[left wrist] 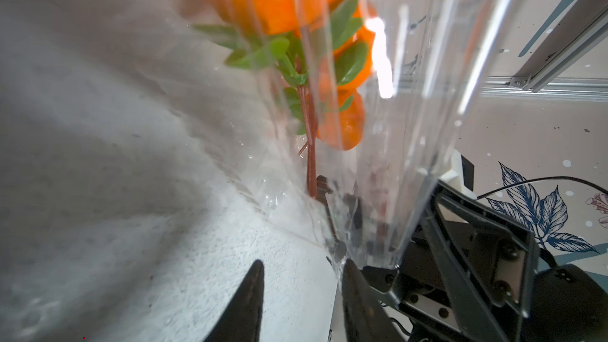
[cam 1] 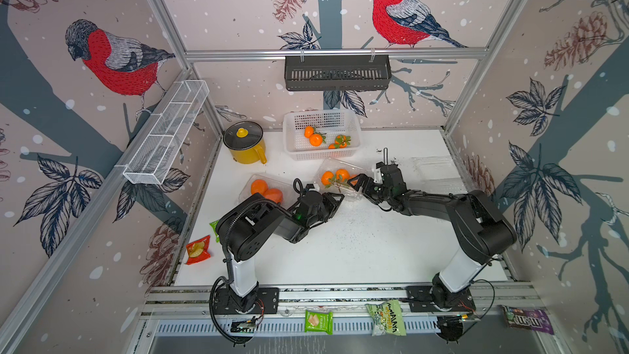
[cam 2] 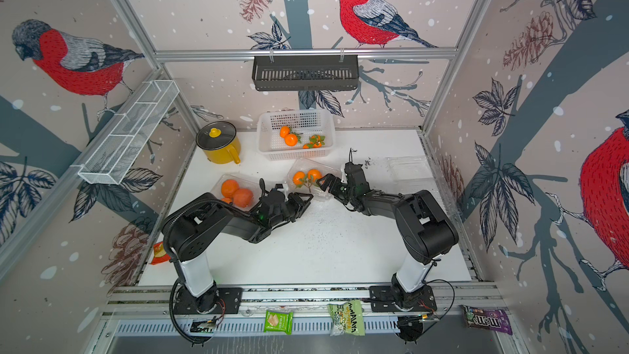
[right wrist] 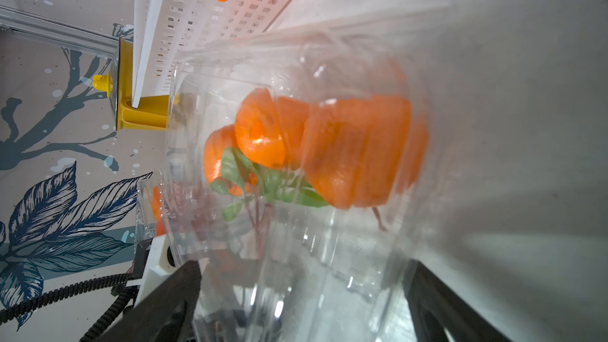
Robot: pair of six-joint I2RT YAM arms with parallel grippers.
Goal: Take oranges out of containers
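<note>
A clear plastic container (cam 1: 353, 196) holding several oranges (cam 1: 342, 175) with green leaves and stems stands between my two grippers. At its left side is my left gripper. Its fingers (left wrist: 245, 307) are drawn fairly close together, shut on a corner of the clear container at their tips; the clear plastic makes the contact hard to see. On the right, my right gripper is open, its fingers wide apart around the container's near side. A second clear container (cam 1: 247, 190) with oranges (cam 1: 259, 186) sits at the left, partly hidden by my left arm.
A white perforated basket (cam 1: 291, 151) with oranges stands at the back. A yellow pot (cam 1: 247, 152) is left of it. The red snack packet (cam 1: 198, 249) lies at the left edge, while a transparent tray (cam 1: 437, 169) lies at the back right. The front middle is clear.
</note>
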